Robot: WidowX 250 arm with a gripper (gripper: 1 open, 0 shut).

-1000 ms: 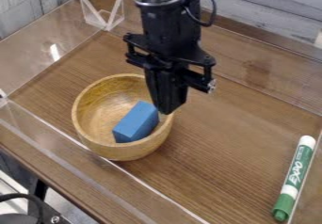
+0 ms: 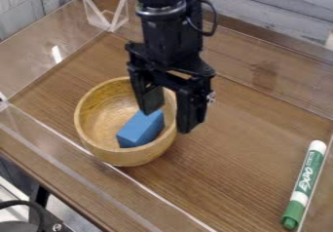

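Note:
My black gripper [image 2: 169, 99] hangs over a yellow-tan round bowl [image 2: 104, 153], its two dark fingers spread apart, open, one above the bowl and the other at its right rim. A blue block [image 2: 140, 130] lies inside the bowl, just below the left finger, partly hidden by the arm.
A green and white marker [image 2: 305, 183] lies at the right on the wooden table [image 2: 235, 177]. The table is clear at the back right and left. A black cable [image 2: 26, 207] is at the lower left corner.
The gripper has come down and toward the camera over the bowl, its fingers now lower and more visible. The bowl, block and marker look unmoved.

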